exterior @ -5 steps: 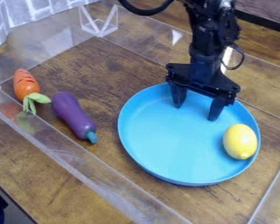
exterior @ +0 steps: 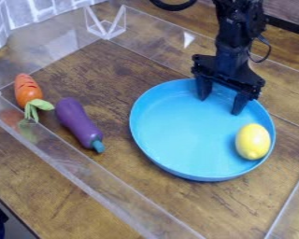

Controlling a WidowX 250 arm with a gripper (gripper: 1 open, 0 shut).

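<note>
My black gripper [exterior: 227, 86] reaches down from the upper right to the back rim of a blue round tray [exterior: 183, 131]; its fingers are open. A yellow lemon-like toy [exterior: 253, 142] lies at the tray's right side. Left of the tray, a purple eggplant toy [exterior: 78, 121] lies on the wooden surface, and an orange carrot toy [exterior: 27, 90] with green top sits farther left.
Clear plastic walls run along the left, back and front of the wooden area [exterior: 96, 187]. Bare wood shows at the upper left and around the tray's front.
The gripper has moved slightly toward the back and right. The blue tray has shifted a little, and the yellow toy has moved slightly with it.
</note>
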